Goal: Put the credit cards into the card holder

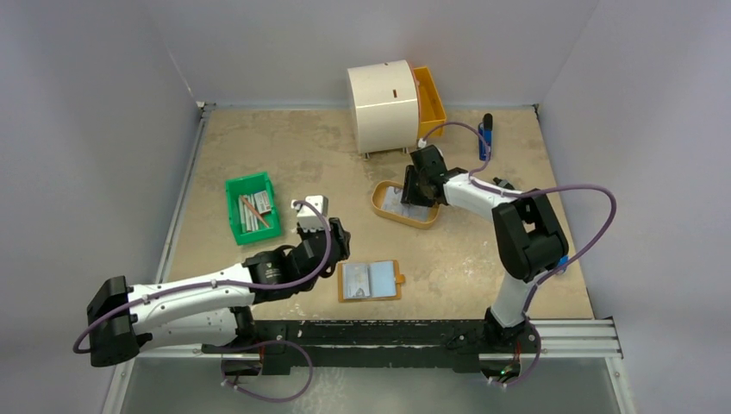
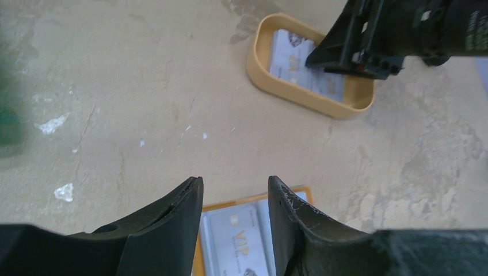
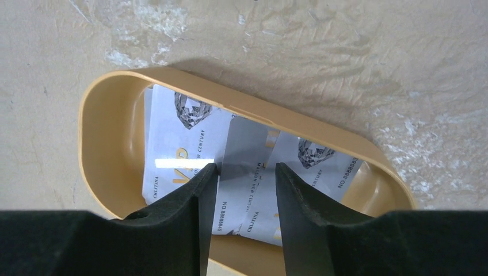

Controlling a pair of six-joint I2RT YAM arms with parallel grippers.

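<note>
Several silvery credit cards (image 3: pixel 187 135) lie overlapping in an oval tan tray (image 3: pixel 112 178). My right gripper is down over the middle of them, its fingers parted with a gap between; whether the tips touch a card cannot be told. The open card holder (image 1: pixel 397 291), tan-edged, lies flat near the table's front, with a VIP card (image 2: pixel 237 240) in its left side and a pale blue right side. Over the holder's upper left my left gripper stands open and empty.
A green bin (image 1: pixel 274 220) with sticks stands at the left. A white drum-shaped box (image 1: pixel 384 108) with a yellow drawer (image 1: pixel 431 102) is at the back; a blue tool (image 1: pixel 484 138) lies at the back right. Bare table separates tray and holder.
</note>
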